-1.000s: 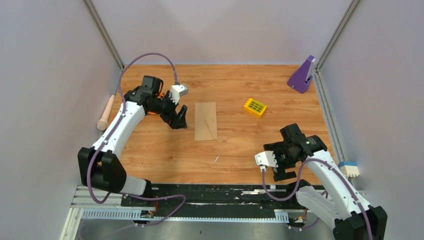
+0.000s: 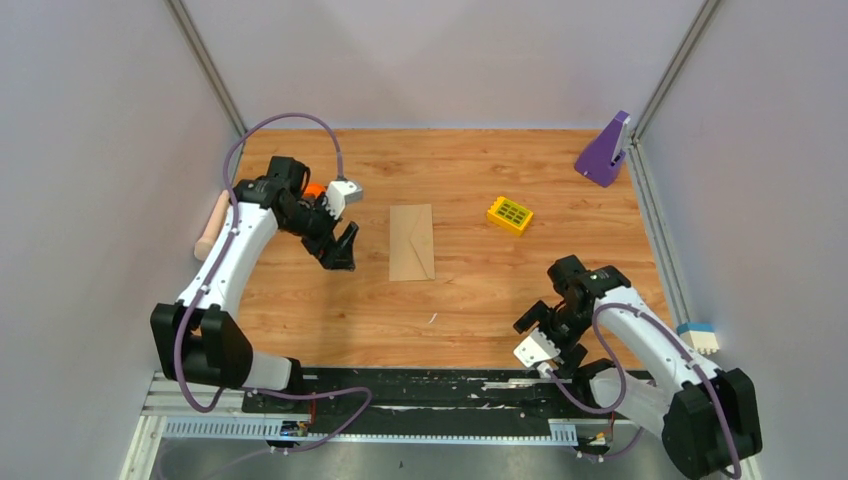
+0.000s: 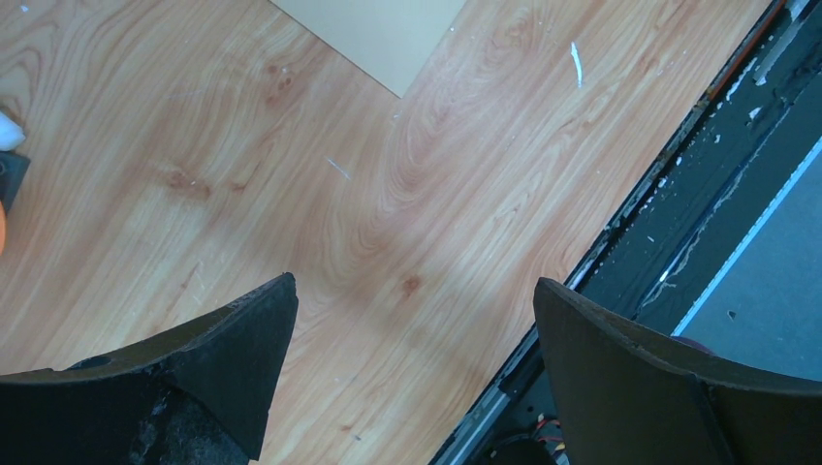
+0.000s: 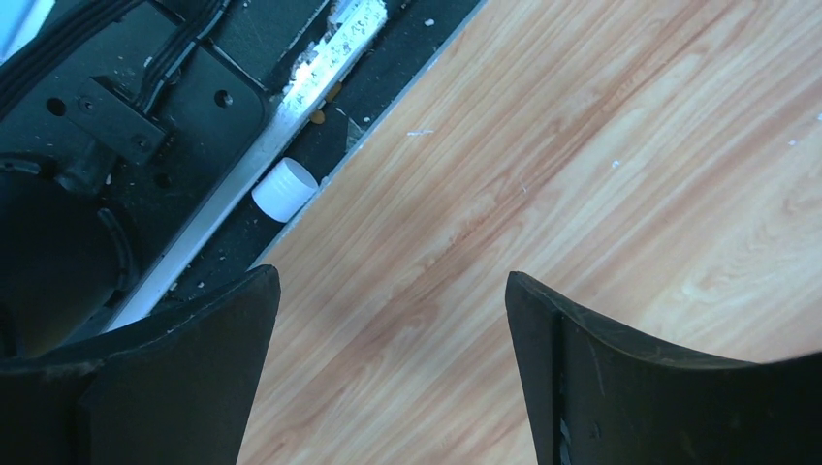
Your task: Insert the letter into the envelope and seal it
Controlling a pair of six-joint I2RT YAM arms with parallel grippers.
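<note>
A brown envelope [image 2: 410, 242] lies flat in the middle of the table, its flap lines showing; a corner of it [image 3: 378, 39] shows at the top of the left wrist view. I cannot tell whether a letter is in it. My left gripper [image 2: 340, 245] hangs left of the envelope, open, with bare wood between its fingers. My right gripper [image 2: 550, 330] is low at the front right, away from the envelope, its fingers apart over bare wood near the table's edge, nothing between them.
A yellow block [image 2: 510, 213] lies right of the envelope, a purple object [image 2: 600, 155] stands at the back right, and an orange item [image 2: 313, 190] is partly hidden behind the left arm. A wooden roller [image 2: 210, 225] is at the left edge. The middle front is clear.
My left gripper has moved slightly left and down in the top view. My right gripper has turned and shifted left toward the front edge. The envelope has not moved.
</note>
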